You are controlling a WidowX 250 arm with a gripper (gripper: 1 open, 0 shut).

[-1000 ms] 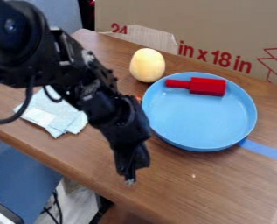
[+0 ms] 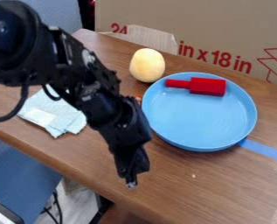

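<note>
The black robot arm reaches down from the upper left, and its gripper (image 2: pixel 131 175) hangs low over the wooden table, in front of the blue plate; whether its fingers are open or shut is unclear. The blue plate (image 2: pixel 199 122) holds a red object with a handle (image 2: pixel 207 86) at its back. A yellow egg-shaped object (image 2: pixel 148 65) stands behind the plate at left. A folded pale blue cloth (image 2: pixel 53 112) lies left of the arm. A small orange item behind the arm is mostly hidden.
A cardboard box (image 2: pixel 211 26) stands along the back. Blue tape (image 2: pixel 264 150) runs right of the plate. The table (image 2: pixel 222 188) is clear at the front right; its left edge drops to a blue surface and cables.
The arm and gripper have shifted only very slightly over the last second. The plate, objects and cloth are unchanged.
</note>
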